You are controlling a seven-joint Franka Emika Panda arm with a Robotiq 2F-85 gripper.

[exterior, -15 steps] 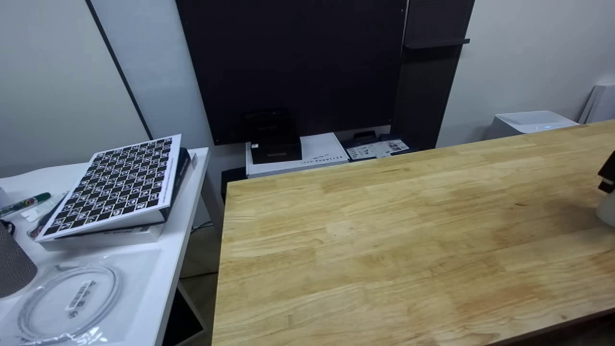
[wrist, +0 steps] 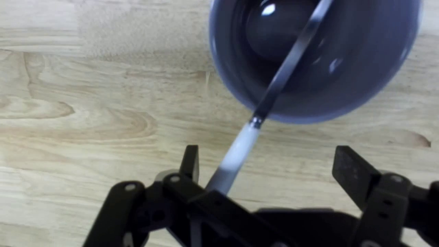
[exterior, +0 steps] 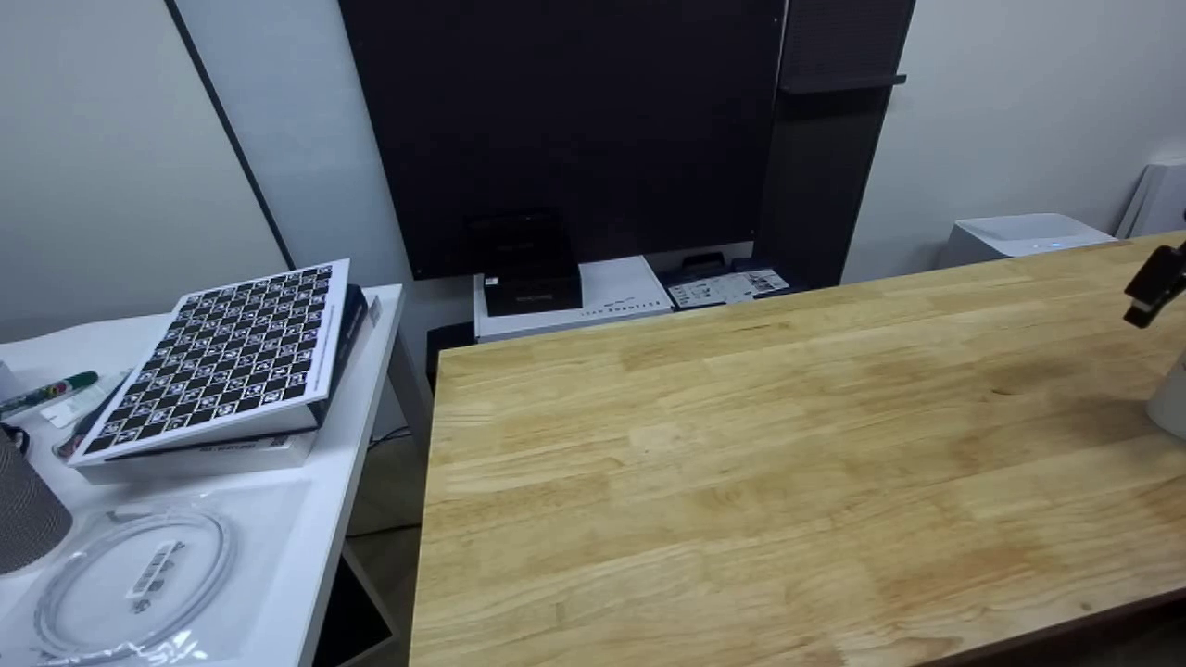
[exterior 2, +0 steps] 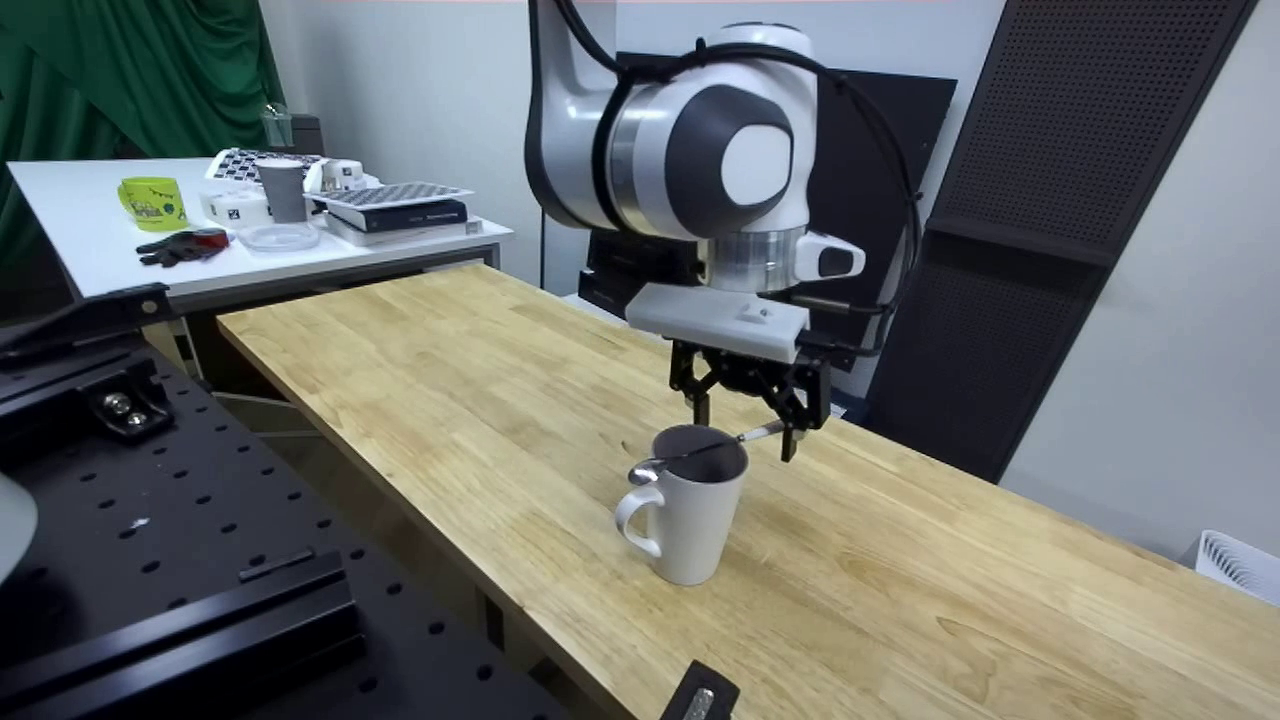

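A pale mug (exterior 2: 702,528) stands upright on the wooden table, its handle (exterior 2: 639,520) toward the near edge. Lying across the mug's rim is a spoon (exterior 2: 708,451), its metal bowl out over the handle side and its white handle past the opposite side. From above, the wrist view shows the dark mug interior (wrist: 271,37) and the spoon's white handle (wrist: 236,158) running down to the left finger (wrist: 190,162). My gripper (exterior 2: 746,434) is open beside the mug. The spoon handle passes between the fingers near the left one; whether it touches cannot be told.
The wooden table (exterior: 778,467) is bare to the left of the mug. A black perforated platform (exterior 2: 240,540) lies along its near side. A white side table (exterior 2: 108,216) with books, cups and a cable stands beyond the far end.
In exterior view 1, the visible black finger has shifted left and up, away from the mug's edge. The mug's visible edge sits almost where it was, very slightly further left.
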